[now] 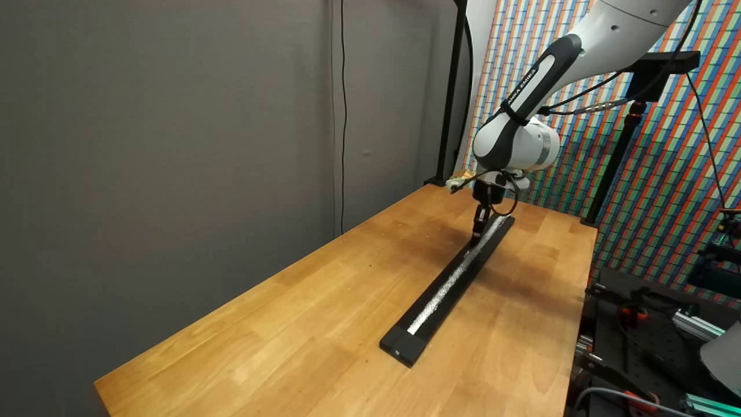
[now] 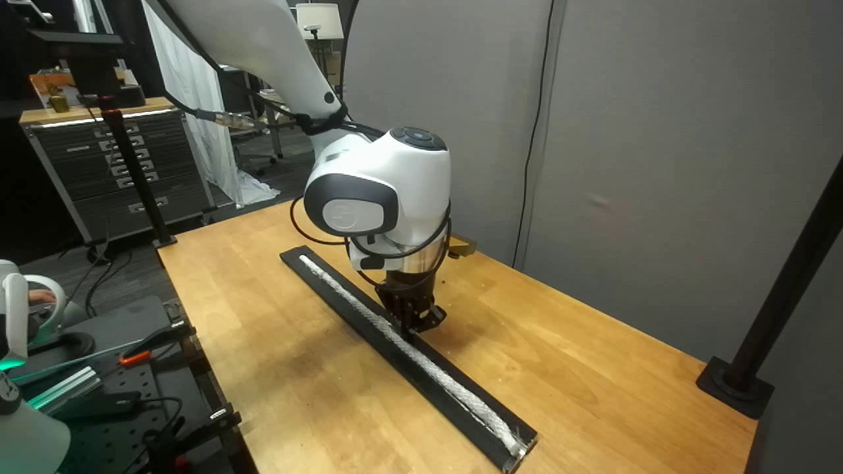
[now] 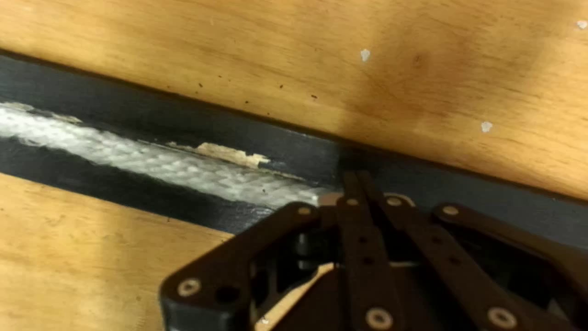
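A long black board [image 1: 450,316] lies on the wooden table with a white braided rope [image 1: 444,288] running along its middle. In the wrist view the rope [image 3: 165,162] passes out of sight behind the fingers, and a pale torn strip [image 3: 228,154] shows along its upper edge. My gripper [image 1: 476,241] points down at the board, over the black margin beside the rope. In the wrist view its fingers [image 3: 353,190] are together, with nothing showing between them. From the other side, the gripper [image 2: 407,330] is low by the board's edge; contact there is hard to tell.
The wooden table [image 1: 278,333] is clear on both sides of the board. Black stands [image 1: 444,139] rise at the table's edges. A grey wall [image 2: 672,158] runs along one long side.
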